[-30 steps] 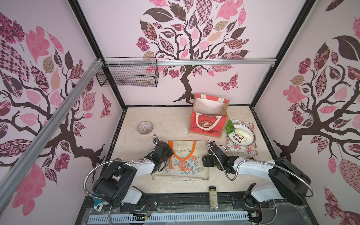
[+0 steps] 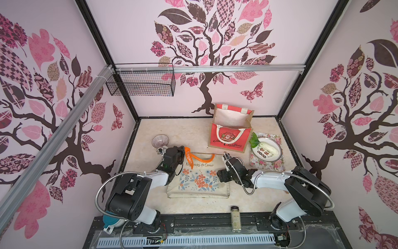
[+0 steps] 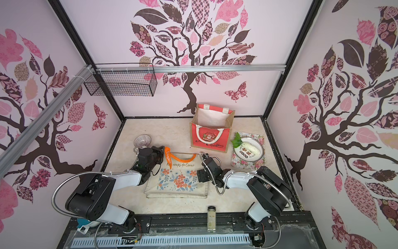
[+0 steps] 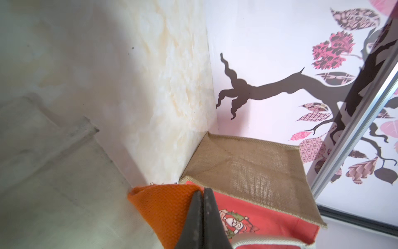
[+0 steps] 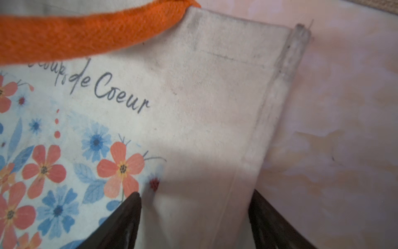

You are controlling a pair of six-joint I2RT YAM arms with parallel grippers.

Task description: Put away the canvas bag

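The cream canvas bag (image 2: 201, 186), printed with flowers and lettering, lies flat on the table. Its orange handle (image 2: 205, 159) is drawn up toward the back left. My left gripper is shut at the end of the orange strap (image 4: 168, 209), which runs into its fingertips above the bag's upper left corner. At the bag's right side, my right gripper is part open, its fingers (image 5: 128, 217) to either side of the bag's right edge strip (image 5: 242, 182). Whether the right fingertips touch the fabric cannot be told.
An open red jute bag (image 2: 230, 134) stands at the back. Right of it, a plate (image 2: 274, 156) with food rests on a floral mat (image 2: 271, 166). A small bowl (image 2: 160, 141) sits back left. A spice jar (image 2: 235, 219) is at the front edge. A wire basket (image 2: 143, 83) hangs above.
The left gripper has moved toward the back, pulling the orange strap up off the printed face. The right gripper has shifted slightly left, closer over the bag's right edge.
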